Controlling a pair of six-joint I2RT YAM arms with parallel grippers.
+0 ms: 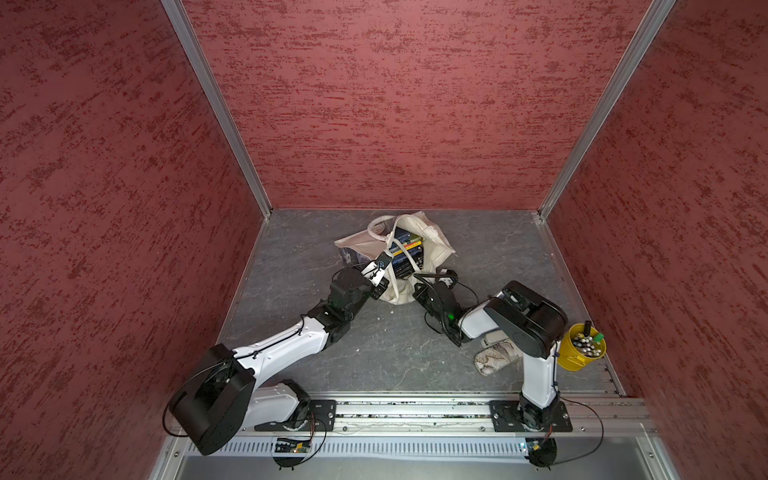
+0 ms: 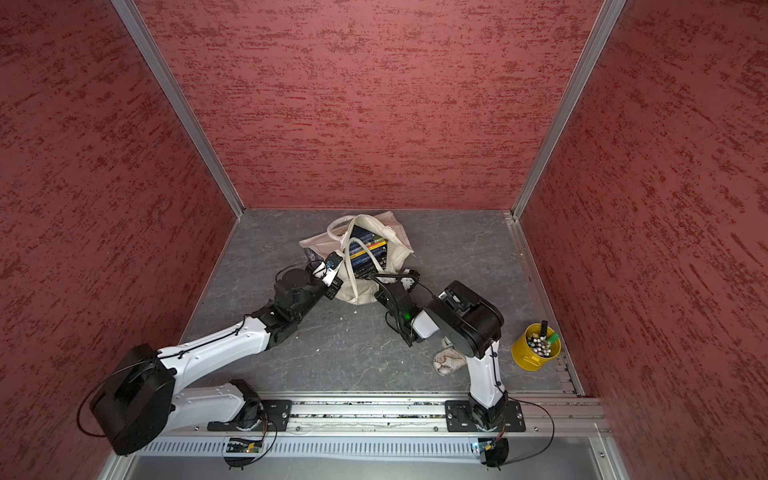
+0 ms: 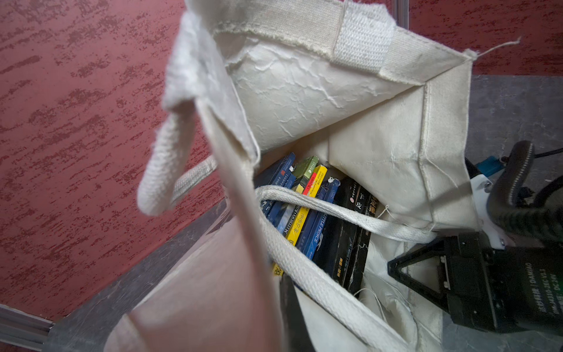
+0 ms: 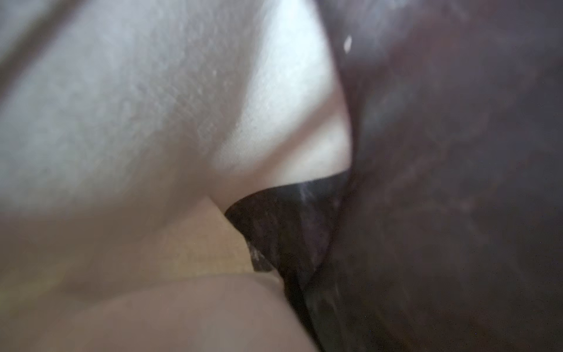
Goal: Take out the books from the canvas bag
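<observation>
The cream canvas bag (image 1: 436, 240) stands open at the middle of the table. Several books (image 3: 310, 226) lie inside, spines up: blue, green, yellow and black. A strap (image 3: 352, 217) crosses over them. At the bag's left rim, my left gripper (image 1: 385, 262) is shut with the canvas edge in it; in the left wrist view one dark finger (image 3: 295, 319) shows inside the rim, the other is hidden by cloth. My right gripper is shut at the bag's front side, its tip against the canvas; whether cloth is pinched there is unclear. Blurred canvas (image 4: 117, 117) fills much of the right wrist view.
A yellow bucket (image 1: 573, 356) holding small items stands at the far right. Near the right arm's base lies a patterned pouch-like object (image 1: 496, 356), partly under the arm. Open grey table (image 1: 296, 248) extends to the left of the bag, and also to its right.
</observation>
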